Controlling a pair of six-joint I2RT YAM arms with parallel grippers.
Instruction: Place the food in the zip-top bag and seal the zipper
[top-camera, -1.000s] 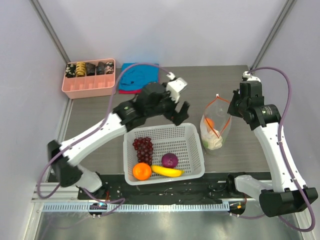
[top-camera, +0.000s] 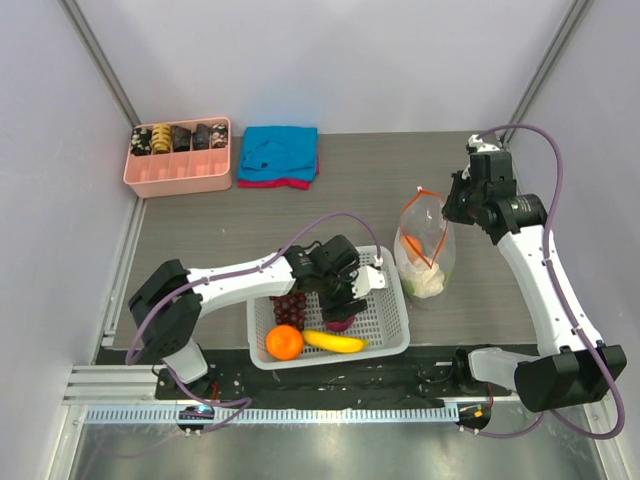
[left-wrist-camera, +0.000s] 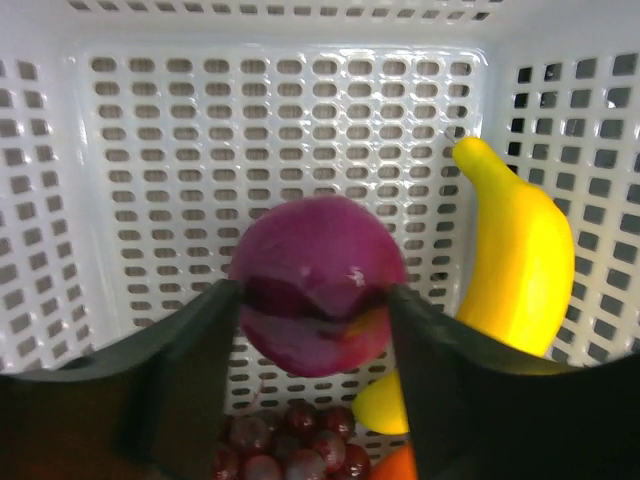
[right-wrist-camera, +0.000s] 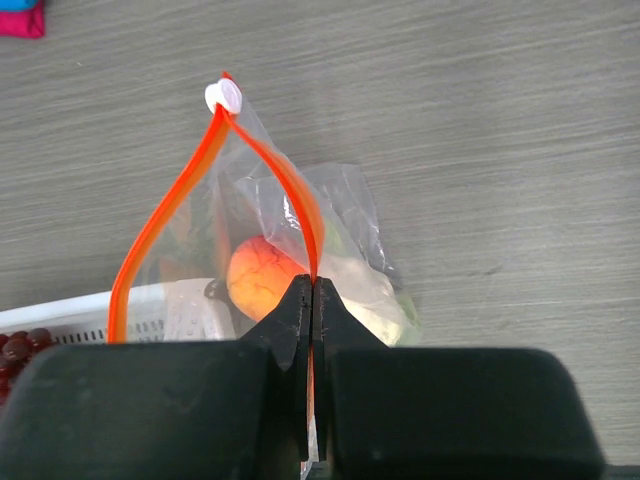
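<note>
My left gripper is low in the white basket (top-camera: 385, 330), its blurred fingers either side of the purple onion (left-wrist-camera: 316, 255), part open; whether they press on it I cannot tell. A banana (top-camera: 335, 342), orange (top-camera: 284, 343) and grapes (top-camera: 288, 310) lie beside it. My right gripper is shut on the orange-rimmed edge of the clear zip bag (top-camera: 420, 275), which stands right of the basket with a round orange item (right-wrist-camera: 262, 275) and something pale inside.
A pink divided box (top-camera: 176, 178) stands at the back left, beside folded blue and red cloths (top-camera: 278, 152). The table's back middle and far right side are bare.
My left arm has come down and toward the front into the basket over the onion. The right arm has shifted slightly left, the bag edge moving with it.
</note>
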